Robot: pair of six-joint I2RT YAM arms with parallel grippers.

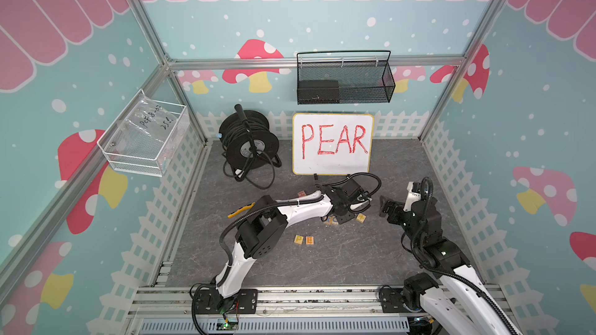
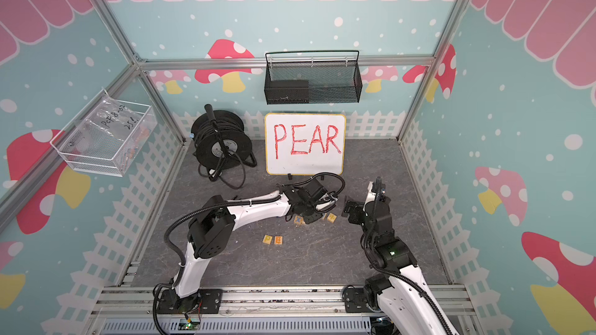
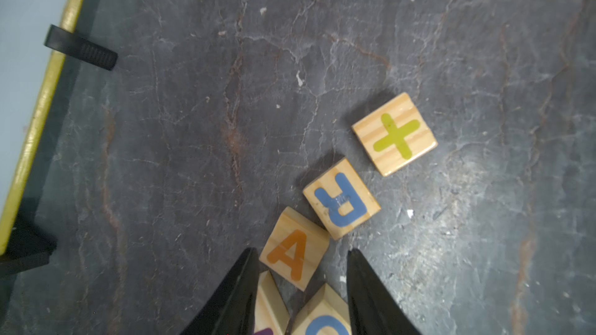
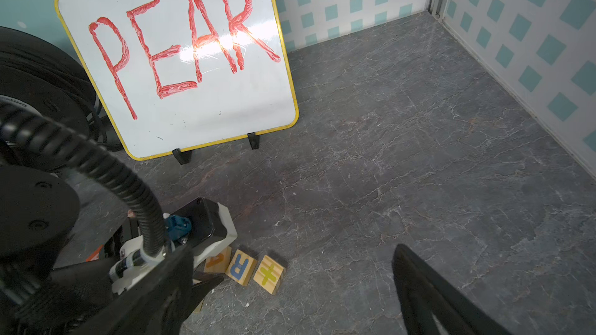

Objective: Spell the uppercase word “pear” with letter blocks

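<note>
In the left wrist view, wooden letter blocks run diagonally over the dark floor: an A block with an orange letter, touching or nearly touching an R block with a blue letter, then a green X or plus block. Two more blocks, one with a purple mark and one with a blue mark, are cut off at the bottom edge. My left gripper is part open over this group, its fingers apart; nothing is visibly clamped. Well to the right, my right gripper stands open and empty.
Two loose blocks, one yellow-marked and one orange-marked, lie nearer the front. A whiteboard reading PEAR stands behind, with a cable reel left of it. The floor on the right is clear.
</note>
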